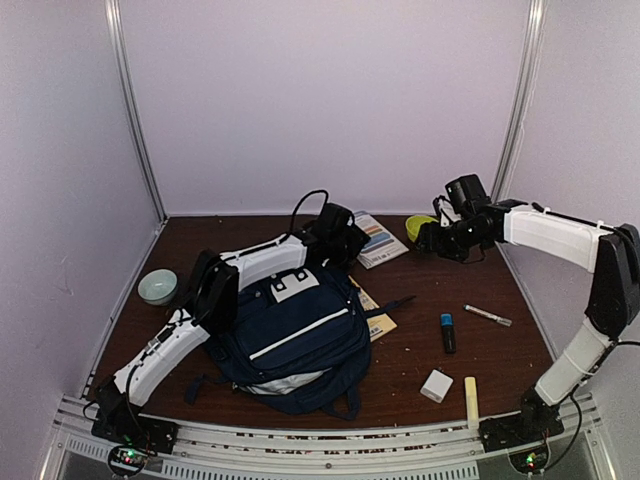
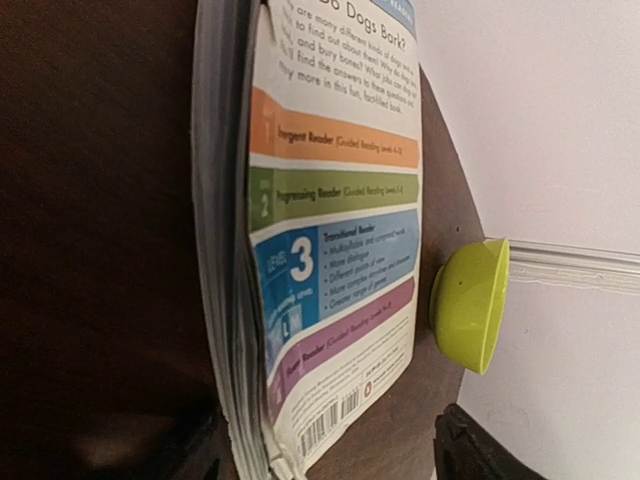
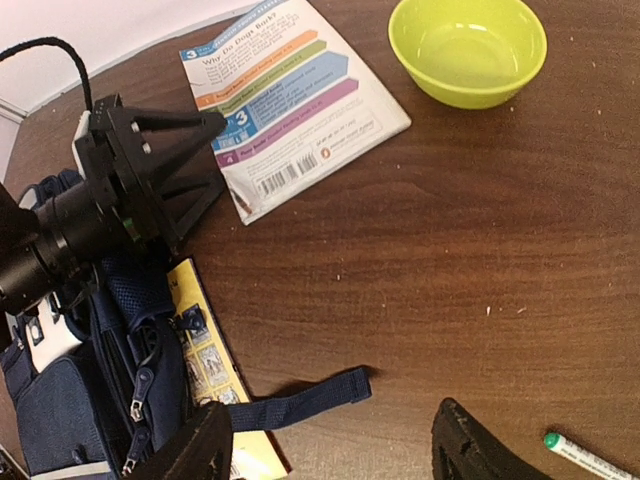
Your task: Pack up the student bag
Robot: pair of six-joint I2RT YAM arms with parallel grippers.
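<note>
My left gripper (image 1: pixel 350 245) is part open at the near-left corner of a booklet (image 1: pixel 375 238), whose edge (image 2: pixel 230 300) runs between the fingers in the left wrist view; contact is unclear. The navy backpack (image 1: pixel 280 340) lies flat at the left, over a yellow book (image 3: pixel 205 350). My right gripper (image 1: pixel 433 240) is raised beside the green bowl (image 3: pixel 470 40), part open with nothing between its fingers, looking down on the table with the booklet, the bowl, the yellow book and part of the backpack.
A pale bowl (image 1: pixel 157 287) sits far left. A marker (image 1: pixel 488 315), blue-capped bottle (image 1: pixel 448 335), white box (image 1: pixel 436 386) and yellow stick (image 1: pixel 472 400) lie at right.
</note>
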